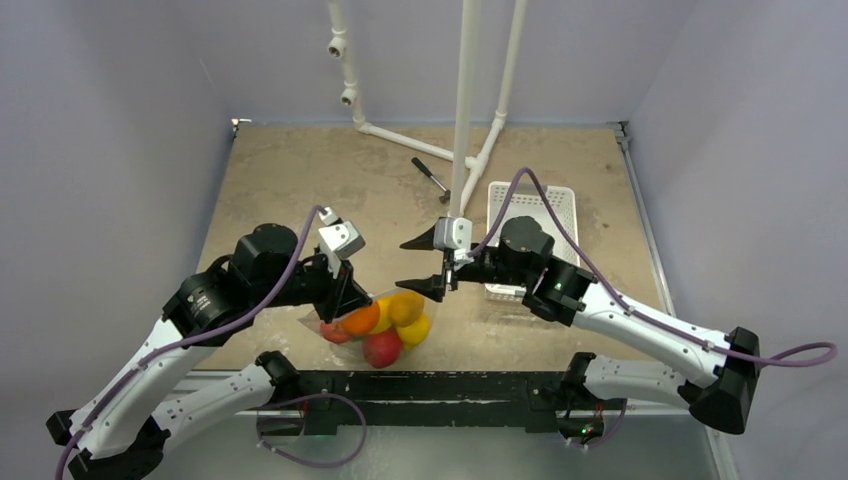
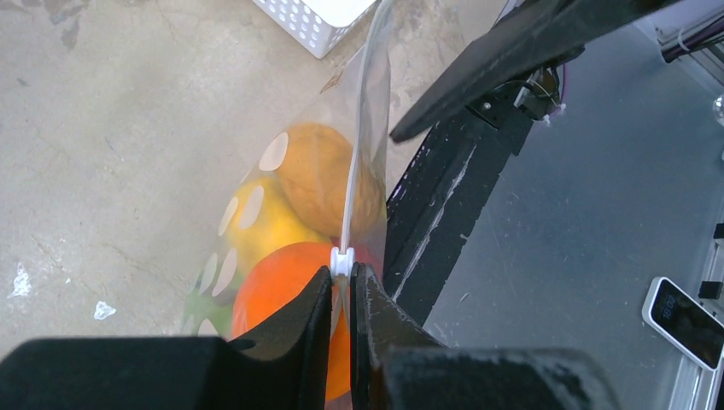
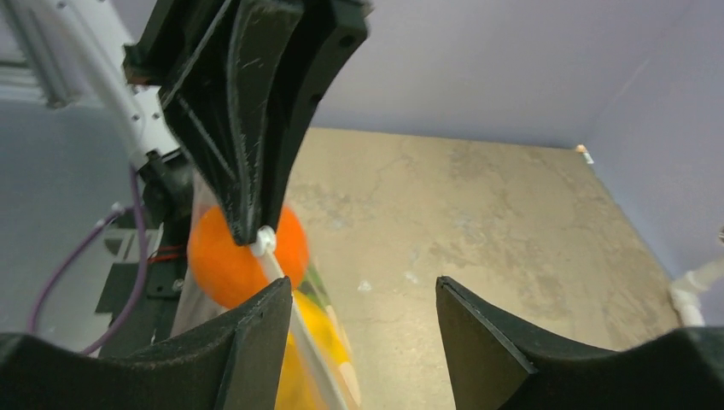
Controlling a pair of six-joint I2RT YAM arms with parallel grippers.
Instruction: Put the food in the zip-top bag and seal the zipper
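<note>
A clear zip top bag (image 2: 371, 145) holds several fruits: an orange (image 2: 282, 282), a yellow fruit (image 2: 265, 218) and a brownish-orange one (image 2: 320, 171), with a red fruit (image 1: 382, 349) toward the front. My left gripper is shut on the bag's white zipper slider (image 2: 341, 260), and the zipper strip runs away from it toward the right. Open and empty, my right gripper (image 1: 421, 263) faces the bag's right end, its fingers spread apart. In the right wrist view the zipper strip (image 3: 312, 342) slants between the spread right fingers.
A white perforated basket (image 1: 570, 225) stands behind the right arm. White pipes (image 1: 462, 120) and a dark-handled tool (image 1: 428, 172) are farther back. The dark front edge (image 1: 480, 385) of the table is close to the bag. The back left of the table is clear.
</note>
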